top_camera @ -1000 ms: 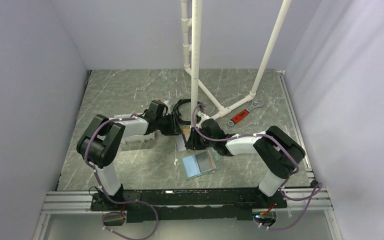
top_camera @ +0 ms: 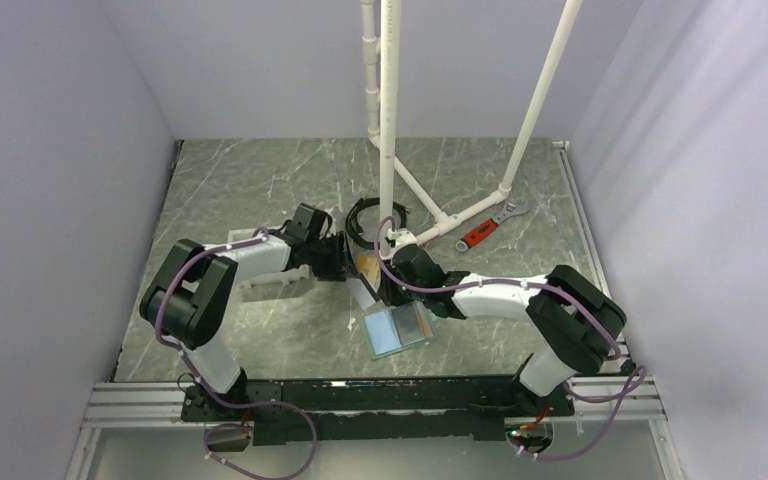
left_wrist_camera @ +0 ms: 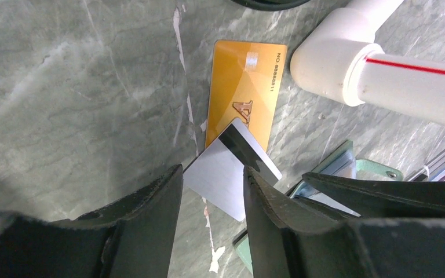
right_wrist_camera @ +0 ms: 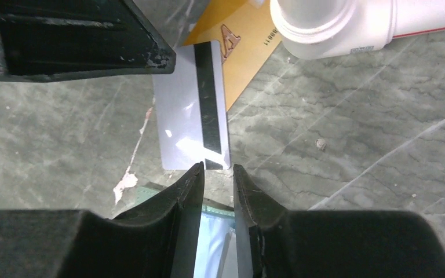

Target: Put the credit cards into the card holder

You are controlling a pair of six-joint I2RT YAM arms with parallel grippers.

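Note:
A silvery-white card (left_wrist_camera: 223, 174) with a dark stripe lies on the table, its upper corner overlapping the gold card (left_wrist_camera: 250, 81). In the left wrist view my left gripper is part open, its fingers apart with the white card showing between and beyond them. My right gripper has a narrow gap between its fingers; the white card's near edge (right_wrist_camera: 194, 163) lies just past the tips in the right wrist view, and nothing is clearly held. The open card holder (top_camera: 400, 328), pale green with a blue pocket, lies toward the table's front, partly under the right arm.
White pipe stand (top_camera: 388, 130) rises close beside the cards. A black cable coil (top_camera: 360, 215) lies behind them, a red-handled wrench (top_camera: 490, 228) at right rear. A white rack (top_camera: 260, 268) sits under the left arm. Front-left table is clear.
The white card has turned somewhat and its lower end lies a little farther toward the front. Both grippers have shifted slightly; the right arm has swung a bit to the right.

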